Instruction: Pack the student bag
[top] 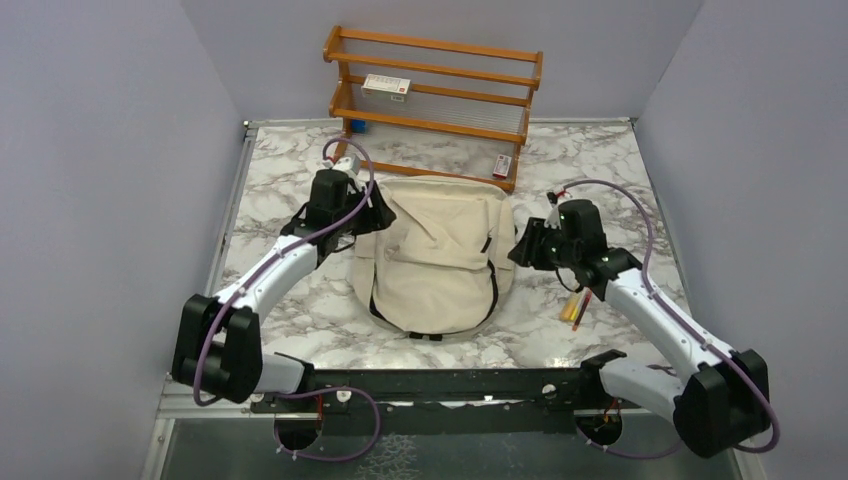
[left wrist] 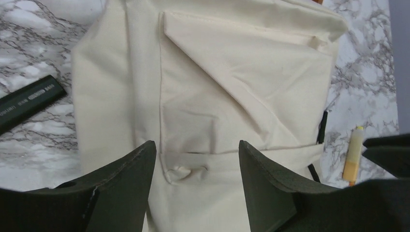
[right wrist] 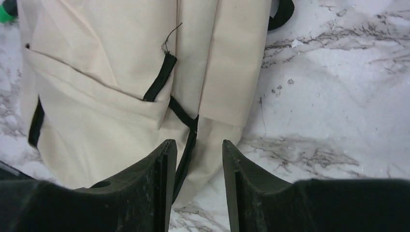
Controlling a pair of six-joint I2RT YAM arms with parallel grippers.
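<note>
A cream cloth bag [top: 436,270] with black trim lies flat in the middle of the table, its long sides nearly square to the shelf. My left gripper [top: 388,214] is over the bag's upper left edge; its fingers [left wrist: 128,179] stand wide apart above the cloth, with nothing held. At the bag's right side is my right gripper [top: 516,258], open too, with only the bag's edge and marble showing beyond its fingers [right wrist: 164,164]. Some pens or markers [top: 574,305] lie on the table right of the bag, partly under the right arm.
A wooden shelf [top: 440,124] stands at the back. On it are a white box [top: 386,87], a small red-and-white box [top: 502,166] and something blue [top: 358,126]. A dark green case [left wrist: 30,102] lies left of the bag. Both table sides have bare marble.
</note>
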